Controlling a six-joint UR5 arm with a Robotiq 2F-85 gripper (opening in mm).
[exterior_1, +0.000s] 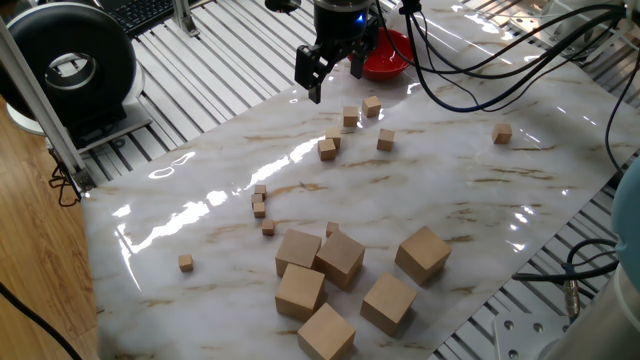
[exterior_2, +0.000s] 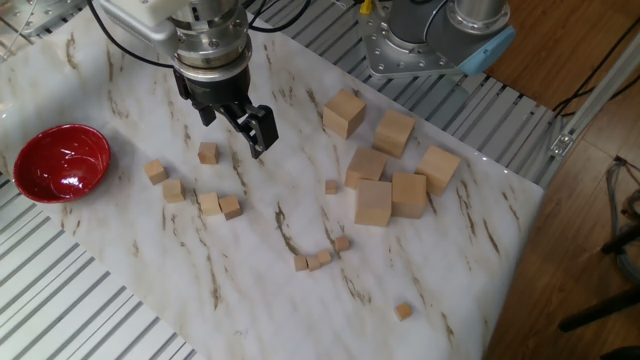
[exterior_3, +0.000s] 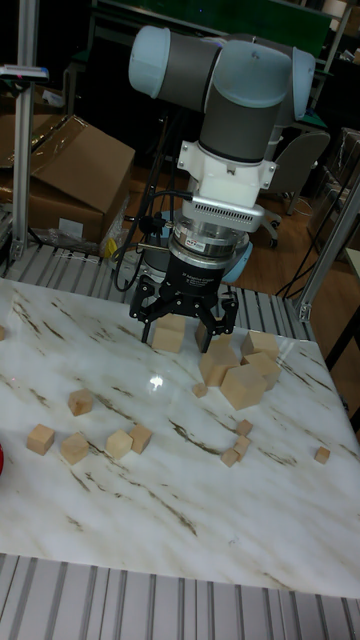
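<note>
My gripper (exterior_1: 337, 84) hangs in the air above the marble-patterned table, its two black fingers spread wide with nothing between them. Exterior view 3 also shows the gripper (exterior_3: 184, 333) open, in front of the large cubes from that side. Large wooden cubes (exterior_1: 341, 259) stand in a loose cluster, some touching. Medium wooden cubes (exterior_1: 385, 140) lie scattered near the red bowl (exterior_2: 62, 163), and a single medium cube (exterior_1: 502, 133) sits apart. Several small wooden cubes (exterior_2: 313, 263) form a short row; another small cube (exterior_2: 403, 311) lies alone. The bowl looks empty in exterior view 2.
Slatted metal rails (exterior_2: 60, 310) border the marble-patterned table (exterior_2: 300, 320). Black cables (exterior_1: 480, 105) loop over its edge in exterior view 1. A round black object (exterior_1: 70, 70) stands off the table there. Bare tabletop lies between the medium cubes and the large cluster.
</note>
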